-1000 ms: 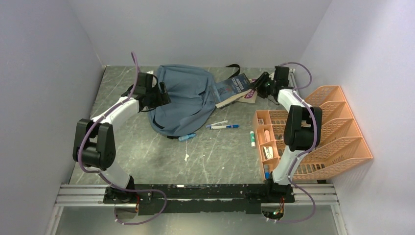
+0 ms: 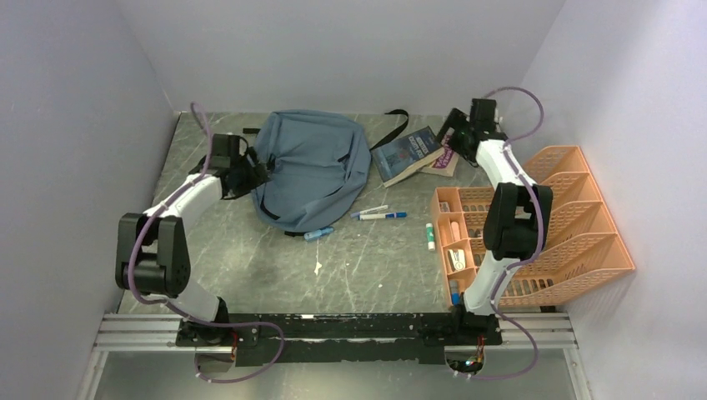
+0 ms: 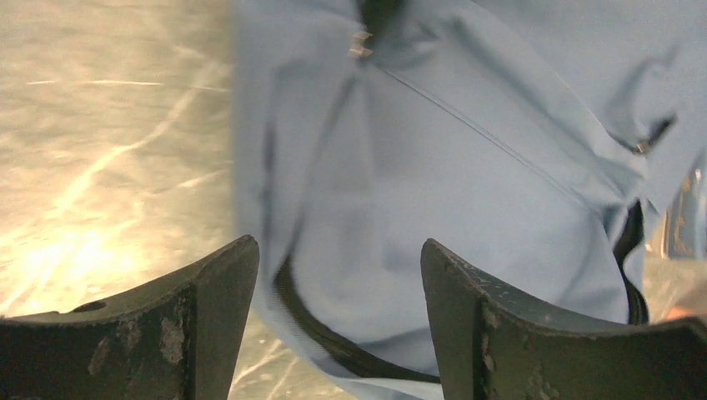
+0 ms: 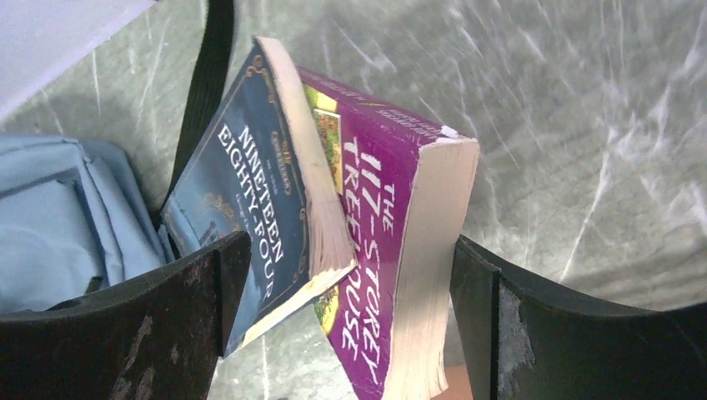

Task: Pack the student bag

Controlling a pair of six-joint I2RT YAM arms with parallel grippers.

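The blue-grey bag (image 2: 313, 171) lies flat on the left half of the table. Over its left side my left gripper (image 2: 265, 167) stands open; in the left wrist view the bag's cloth (image 3: 467, 192) shows beyond the spread fingers, with none between them. Right of the bag, a dark blue book, "Nineteen Eighty-Four" (image 2: 406, 156), leans across part of a purple book, "The 117-Storey Treehouse" (image 4: 379, 183). Near the purple book's right end is my right gripper (image 2: 450, 133), open. In the right wrist view both books appear beyond its parted fingertips, not gripped.
An orange organizer (image 2: 575, 225) with small items fills the right side. Pens (image 2: 382, 216), a light-blue marker (image 2: 318, 234) and a green-and-white stick (image 2: 430, 237) lie loose. The front middle of the table is mostly clear.
The books have shifted right over the last second, along with my right gripper. That gripper has since opened and moved slightly up. My left gripper has moved left and down toward the bag's edge.
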